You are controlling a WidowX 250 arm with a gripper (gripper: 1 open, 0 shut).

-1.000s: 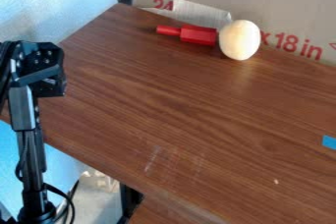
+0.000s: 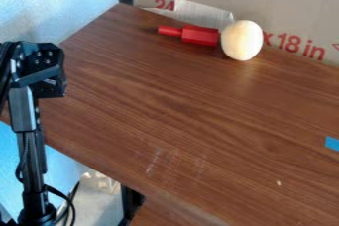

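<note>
A black robot arm (image 2: 24, 121) stands at the left edge of the view, by the wooden table (image 2: 185, 121). Its upper end is cut off by the frame's edge, and I cannot make out whether the gripper is open or shut. At the back of the table a red cylindrical object (image 2: 199, 37) with a narrower end lies on its side, beside a white egg-shaped object (image 2: 243, 40). The arm is well apart from both.
A cardboard sheet (image 2: 298, 7) with red print stands behind the objects. A piece of blue tape (image 2: 331, 143) is at the right. The middle and front of the table are clear.
</note>
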